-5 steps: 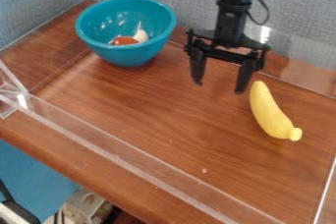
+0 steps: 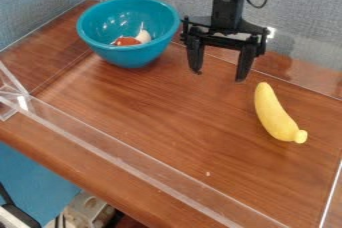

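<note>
My black gripper (image 2: pixel 219 64) hangs over the back middle of the wooden table, open, with nothing visible between its fingers. To its left a teal bowl (image 2: pixel 124 52) holds a red item (image 2: pixel 126 42) and a pale item (image 2: pixel 142 35). A yellow banana (image 2: pixel 275 114) lies to the right, in front of the gripper and apart from it.
The wooden table (image 2: pixel 160 142) is bare in its middle and front. Clear low walls run along its edges. Grey padded panels stand at the back and left.
My gripper has moved a little to the left, toward the bowl and away from the banana. The bowl and banana stay in place.
</note>
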